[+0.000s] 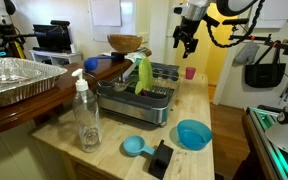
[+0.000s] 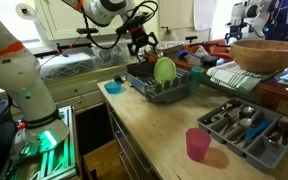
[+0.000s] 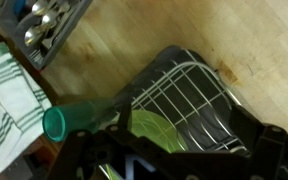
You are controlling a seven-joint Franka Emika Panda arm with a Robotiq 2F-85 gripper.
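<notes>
My gripper (image 1: pixel 184 47) hangs in the air above the far end of the dish rack (image 1: pixel 134 104). In the wrist view the gripper is open, its dark fingers wide apart and nothing held. Below it the green plate (image 3: pixel 152 128) stands on edge among the rack's wires, partly covered by a finger. The second exterior view also shows the green plate (image 2: pixel 165 70) upright in the rack, lower than the gripper (image 2: pixel 141 47) and apart from it. A teal cup (image 3: pixel 56 123) is at the rack's end.
A pink cup (image 2: pixel 197 146) and a cutlery tray (image 2: pixel 222 125) stand beyond the rack, with bare counter between. At the near end are a blue bowl (image 1: pixel 194 135), a small blue scoop (image 1: pixel 134 146) and a soap bottle (image 1: pixel 86 121). A wooden bowl (image 2: pixel 266 57) sits on the raised shelf.
</notes>
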